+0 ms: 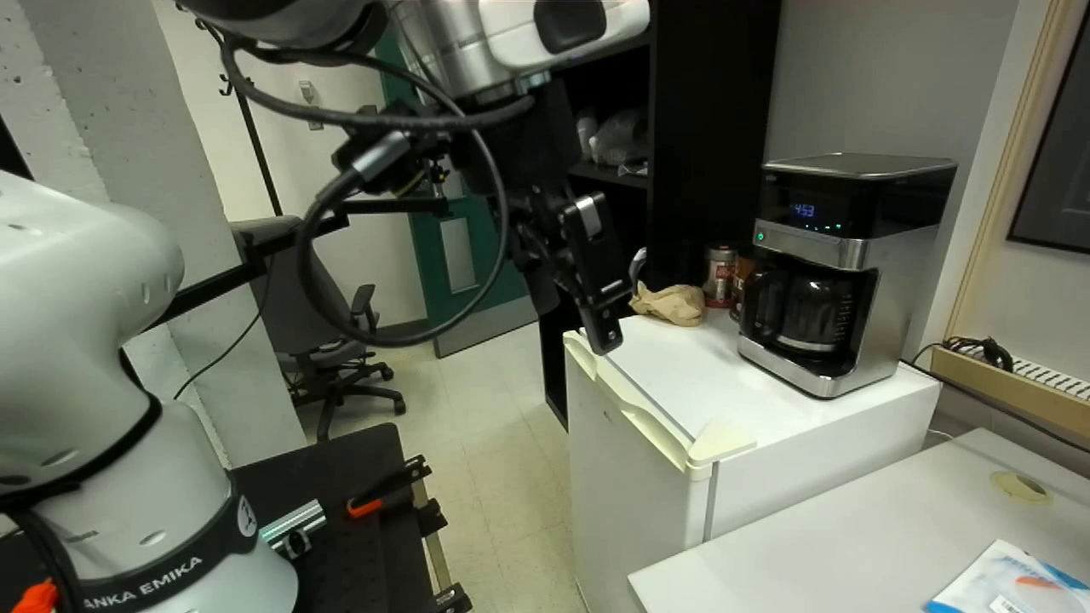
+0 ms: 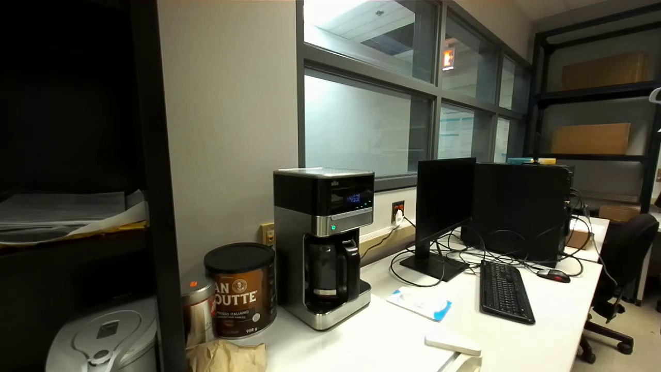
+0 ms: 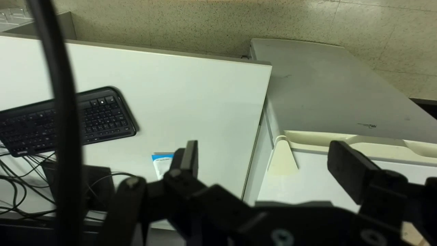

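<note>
My gripper stands open in the wrist view, its two dark fingers wide apart with nothing between them. Below them show the fridge's top corner and its pale hinge cover (image 3: pixel 282 158). From exterior view 1, the gripper (image 1: pixel 608 332) hangs above the front left of the white mini fridge (image 1: pixel 639 480). A black and silver coffee maker (image 1: pixel 843 276) stands on the fridge top, clear of the gripper, with its glass carafe (image 1: pixel 814 312) inside. Neither the arm nor the gripper can be made out in exterior view 2.
Behind the gripper lie a crumpled brown bag (image 1: pixel 671 305), a metallic can (image 1: pixel 720 276) and a coffee tin (image 2: pixel 241 291). A white desk (image 3: pixel 184 98) adjoins the fridge, bearing a keyboard (image 3: pixel 104 114), cables and a blue-and-white packet (image 2: pixel 421 303). Much of the fridge top is bare.
</note>
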